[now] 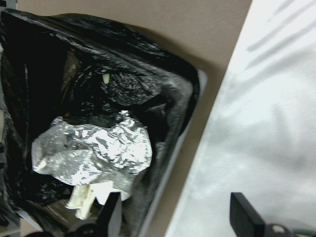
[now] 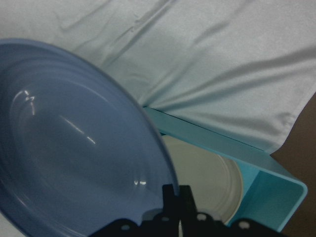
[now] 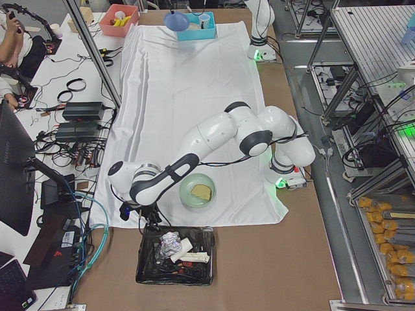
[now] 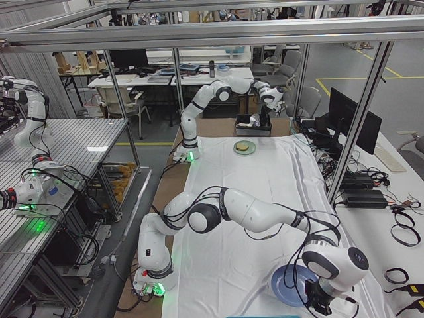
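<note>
My left gripper stands open over the black-lined bin (image 3: 175, 272), nothing between its fingers. A crumpled foil piece (image 1: 98, 148) lies inside the bin with white scraps (image 1: 89, 197). My right gripper is shut on the rim of a blue plate (image 2: 84, 138), which hangs at the edge of a cyan box (image 2: 281, 197) holding a pale plate (image 2: 202, 182). A green plate (image 3: 188, 197) with a yellow piece (image 3: 201, 192) lies on the cloth in the camera left view.
The white cloth (image 3: 188, 78) covers the table and is largely clear in the middle. A red basket (image 3: 120, 19) with items stands beside the cloth at the far end. A monitor (image 3: 16, 168) and cables line the left side.
</note>
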